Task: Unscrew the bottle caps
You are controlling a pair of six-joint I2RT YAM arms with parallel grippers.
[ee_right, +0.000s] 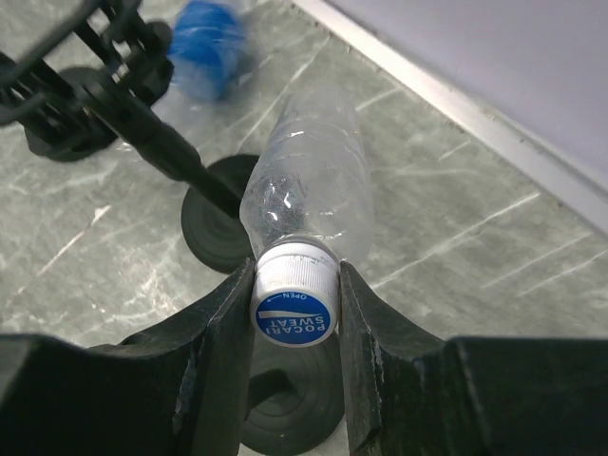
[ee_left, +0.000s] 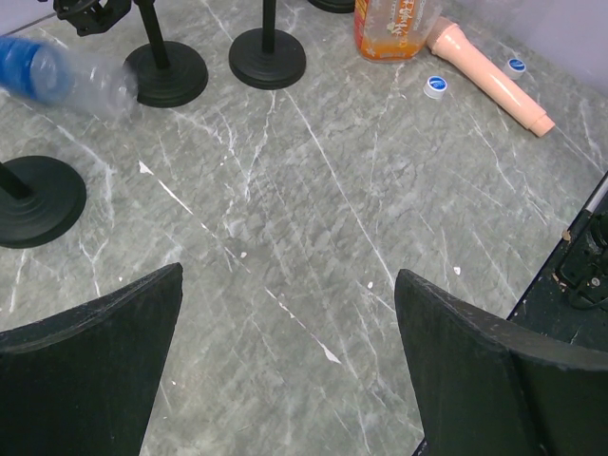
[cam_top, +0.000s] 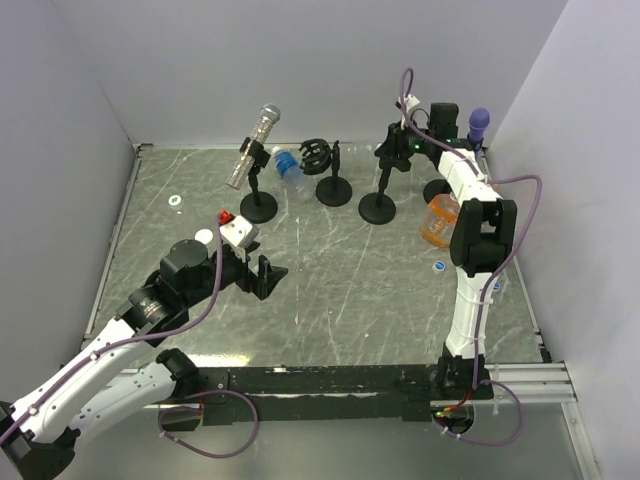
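Note:
In the right wrist view my right gripper is shut on the white cap (ee_right: pixel 295 275) with a blue top. That cap sits at the neck of a clear bottle (ee_right: pixel 309 190), which stretches away to the left along the back wall. A second bottle with a blue label (cam_top: pixel 290 172) lies tilted at the back, left of the middle stand. An orange-labelled bottle (cam_top: pixel 440 220) rests at the right side. Over the left part of the table, my left gripper stands open with only bare table between its fingers.
Black stands (cam_top: pixel 377 208) line the back; one carries a silver microphone (cam_top: pixel 254 145). Loose caps lie on the table, one at left (cam_top: pixel 176 202), another at right (cam_top: pixel 438 267). A salmon-coloured tube (ee_left: pixel 489 78) lies at right. Mid-table is clear.

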